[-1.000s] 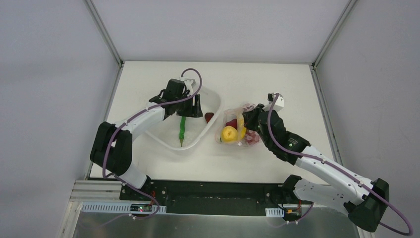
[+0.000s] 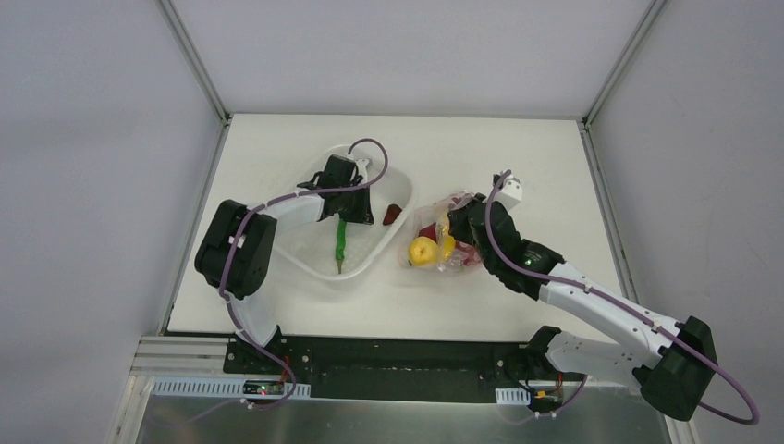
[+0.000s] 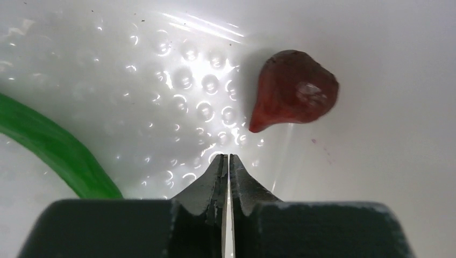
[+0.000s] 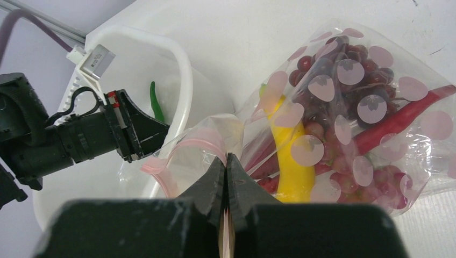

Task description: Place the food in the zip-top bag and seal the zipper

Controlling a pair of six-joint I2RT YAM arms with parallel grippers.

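In the white bin (image 2: 310, 271), a small dark red fruit (image 3: 296, 88) lies near the wall, its pointed end toward the lower left. My left gripper is shut with nothing between its fingers, and the fruit sits clear of the tips, up and to the right. A green pepper (image 3: 64, 150) lies at the left in the same view. On the table, the clear dotted bag (image 4: 349, 123) holds a yellow banana-like piece (image 4: 293, 156), a long red pepper (image 4: 398, 121) and grapes (image 4: 371, 64). My right gripper is shut on the bag's pink-edged mouth.
The bin's raised rim (image 4: 185, 80) stands between the left arm and the bag. A round yellow fruit (image 2: 422, 252) shows in the bag in the top view. Table (image 2: 499, 314) in front of and behind the bag is free.
My left gripper has gone from open to shut, after moving toward the fruit. Its fingers missed the dark red fruit and came together empty beside it in the white bin. The fruit has rolled over, its tip now swung to the lower left. The right gripper keeps its grip with slight shifting.
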